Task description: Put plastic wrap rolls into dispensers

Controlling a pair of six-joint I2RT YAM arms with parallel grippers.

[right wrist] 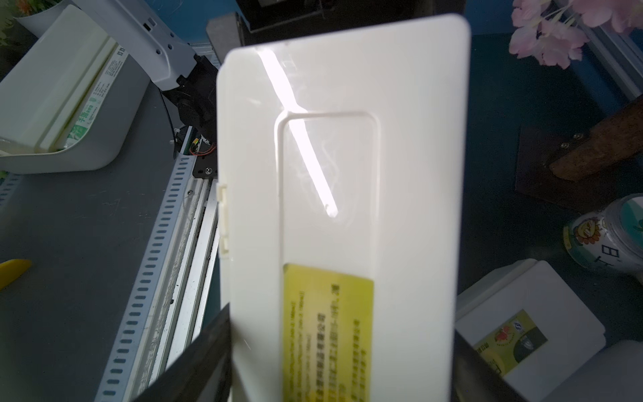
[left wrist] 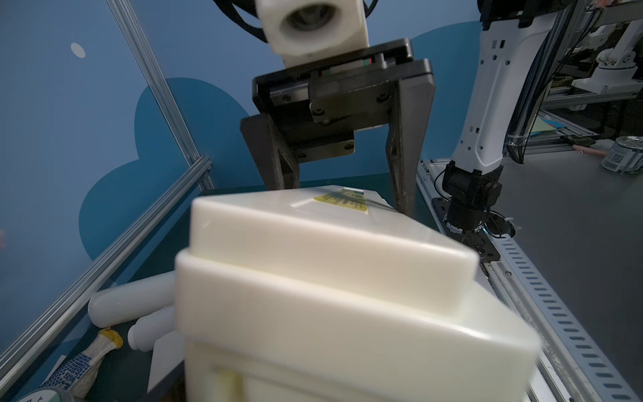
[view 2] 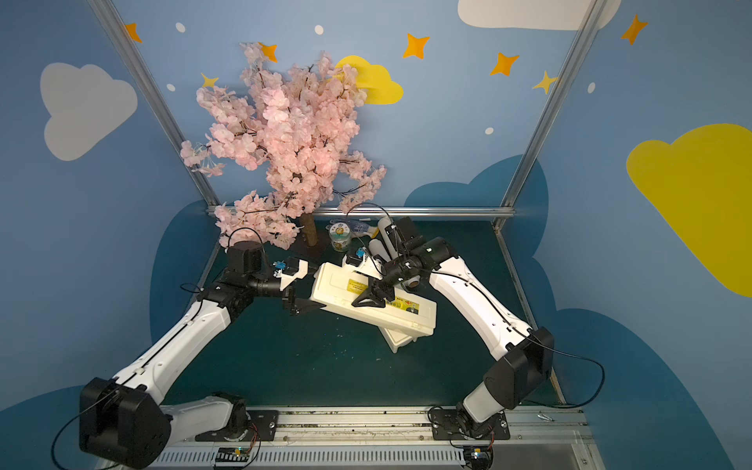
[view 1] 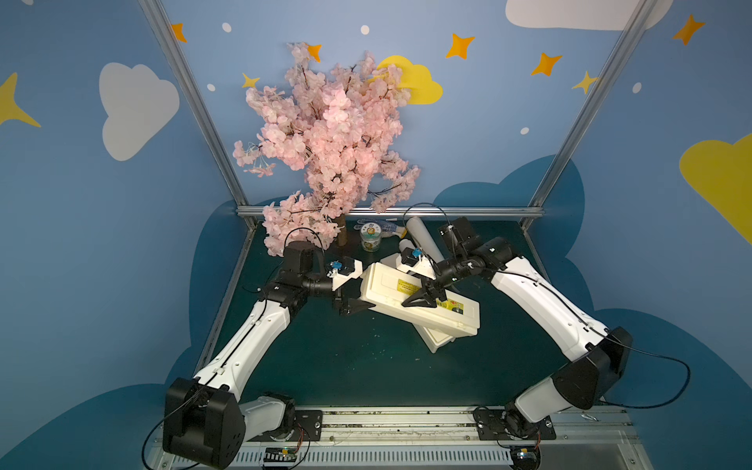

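Note:
A long cream dispenser box (view 1: 391,294) with yellow labels lies slantwise over a second white dispenser (view 1: 432,337); whether it rests on it cannot be told. My right gripper (view 1: 423,296) is open, with its fingers (right wrist: 207,355) along both long sides of the upper box. My left gripper (view 1: 358,304) stands open at that box's left end, whose end wall (left wrist: 348,321) fills much of the left wrist view. Contact there is hidden. Two white wrap rolls (view 1: 423,237) (left wrist: 152,328) lie behind the boxes, partly covered by the right arm.
At the back stand a small patterned jar (view 1: 370,236) and a pink blossom tree (view 1: 333,141). A bottle-like item with a yellow end (left wrist: 90,361) lies close by. The table front (view 1: 352,376) is clear.

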